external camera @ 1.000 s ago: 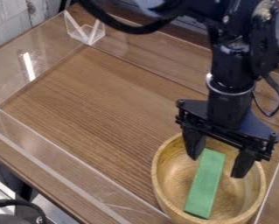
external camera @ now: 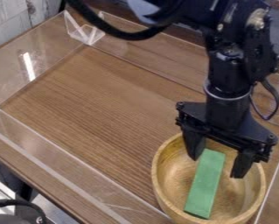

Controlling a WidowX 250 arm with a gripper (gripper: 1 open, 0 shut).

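My black gripper (external camera: pixel 218 150) hangs over a round tan bowl (external camera: pixel 169 185) at the lower right of the camera view, its two fingers spread open at the bowl's upper part. A green rectangular block (external camera: pixel 205 184) lies in the bowl, below and between the fingers, with nothing held between them.
The wooden floor of the tray (external camera: pixel 89 114) is clear to the left. Clear plastic walls edge it at the left, with clear corner pieces at the top left. A dark cable (external camera: pixel 16 204) shows at the bottom left corner.
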